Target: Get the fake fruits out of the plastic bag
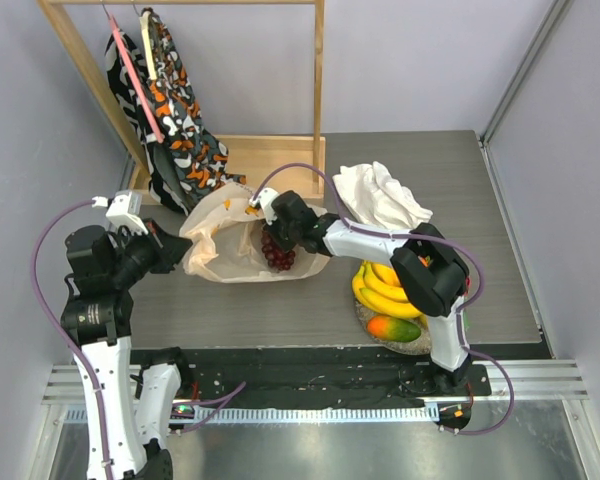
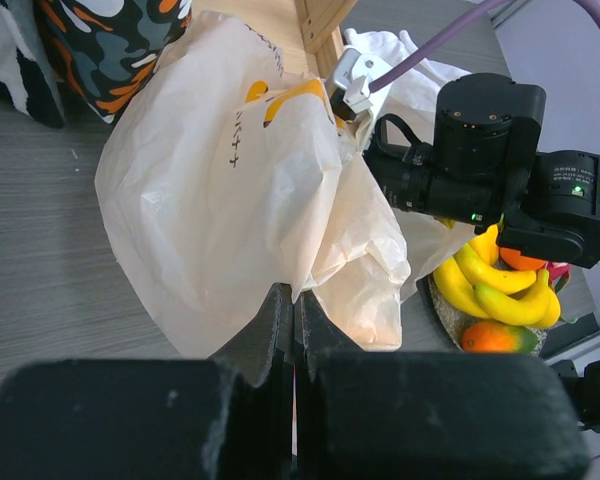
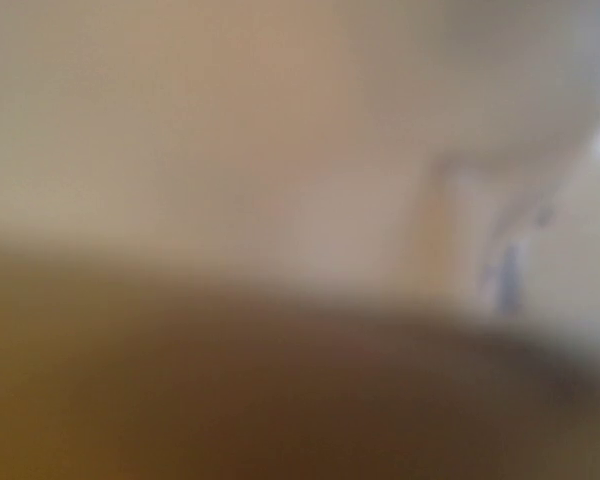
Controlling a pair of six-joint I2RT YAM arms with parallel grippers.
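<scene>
A whitish plastic bag (image 1: 225, 262) lies at the middle of the table, its mouth spread so that dark red grapes (image 1: 281, 258) show inside. My left gripper is shut on the bag's edge, thin film running between its fingertips. From the right, my right gripper (image 1: 272, 236) reaches into the bag, right above the grapes. Its fingers are mostly covered by its own wrist and the bag in the top view, and the right wrist view is a close blur of bag film (image 3: 230, 120). No held fruit is visible there.
Bananas (image 1: 385, 292) and a mango (image 1: 393, 329) sit on a round plate (image 1: 413, 347) at the right, under the right arm. A white cloth (image 1: 380, 198) lies behind. Patterned clothes (image 1: 175, 110) hang from a wooden rack (image 1: 320, 90) at the back left.
</scene>
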